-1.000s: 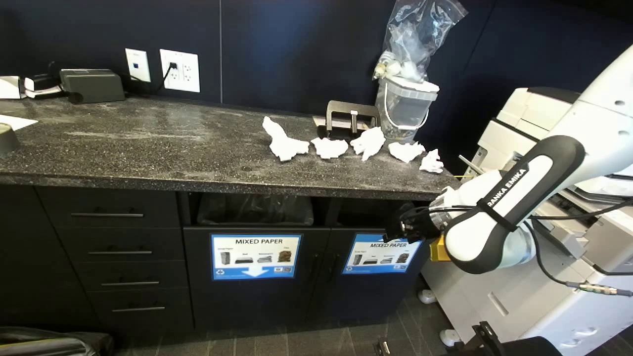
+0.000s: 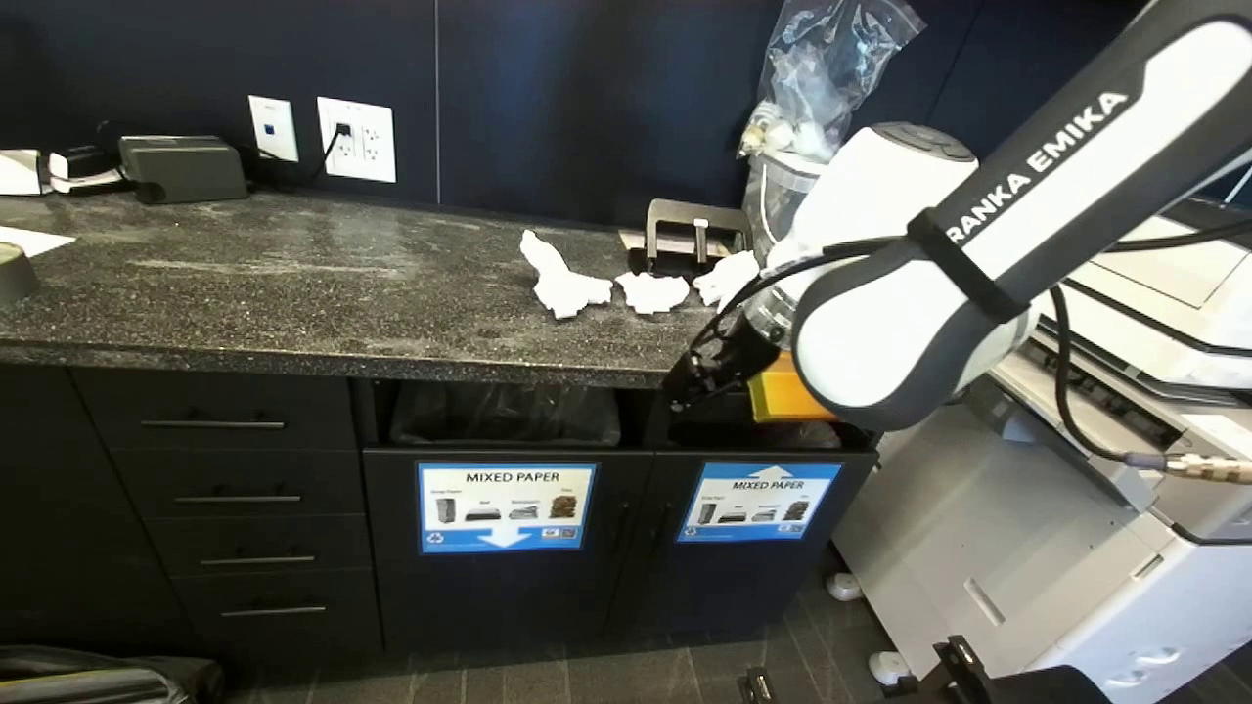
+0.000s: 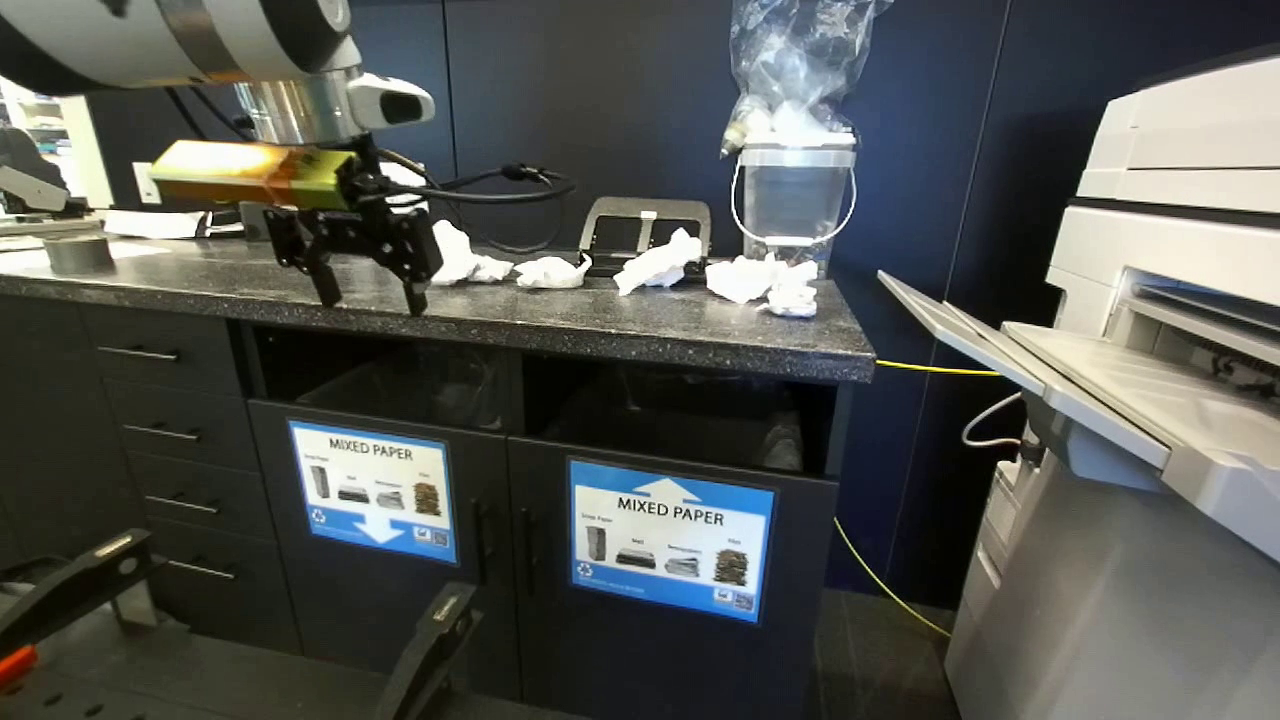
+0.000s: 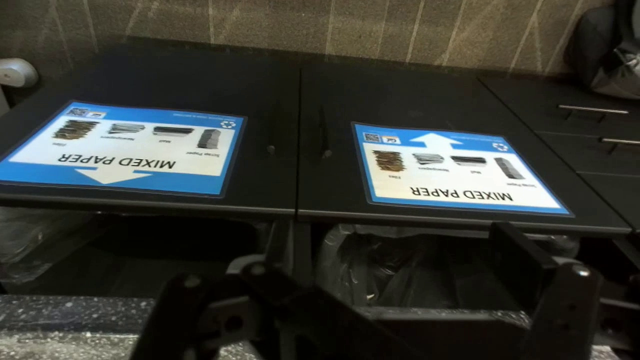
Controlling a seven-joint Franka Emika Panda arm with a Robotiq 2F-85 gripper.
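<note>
Several crumpled white papers lie in a row along the dark speckled counter (image 3: 540, 314). The leftmost paper (image 2: 560, 282) is the largest in exterior view 1, with a smaller paper (image 2: 651, 292) beside it. Toward the right end sit another paper (image 3: 661, 262) and a loose pair of white clumps (image 3: 762, 281). My gripper (image 3: 369, 302) is open with nothing between its fingers, nearer the camera than the counter and left of the papers in exterior view 2. From the wrist, the open gripper shows above the bin openings, and no paper is in sight.
Below the counter are two bin openings (image 3: 678, 408) behind doors with MIXED PAPER signs (image 3: 672, 534). A clear bucket (image 3: 794, 192) with a plastic bag and a black stand (image 3: 648, 222) stand behind the papers. The printer (image 3: 1176, 360) is at the right.
In exterior view 1 my arm has moved up and to the left. It now covers the two rightmost papers and most of the bucket there. The papers still visible have not moved.
</note>
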